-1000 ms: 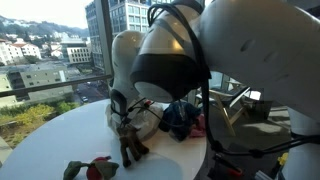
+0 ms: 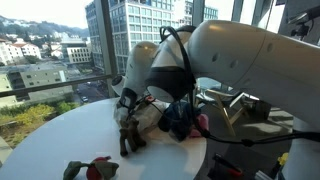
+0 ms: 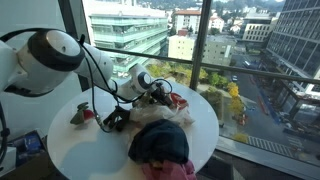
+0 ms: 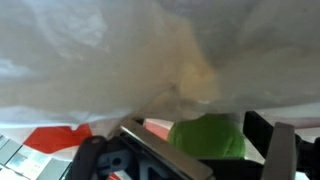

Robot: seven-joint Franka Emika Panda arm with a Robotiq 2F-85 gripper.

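Note:
A crumpled white plastic bag [image 4: 180, 60] fills most of the wrist view, with red patches showing on it. My gripper is open there, and a green item [image 4: 208, 135] shows between its fingers, not clearly gripped. Whether that item lies inside or under the bag, I cannot tell. In the second exterior view the bag [image 3: 180, 115] lies on the round white table [image 3: 75, 155], with the gripper [image 3: 160, 97] right at it. From the first exterior view the bag [image 2: 150, 113] is partly covered by the arm, and the fingertips are hidden.
A dark brown plush [image 2: 131, 138] lies beside the bag. A red and green soft toy [image 2: 92, 168] sits near the table's edge. Dark blue cloth [image 3: 158, 141] and pink cloth [image 3: 170, 171] lie on the other side. The left part of the table is bare; windows [image 3: 270, 90] stand behind.
The arm has come lower and its wrist has shifted slightly right, towards the bag, in the first exterior view. The dark brown plush has shifted slightly back; the other toy and the cloths stay where they were.

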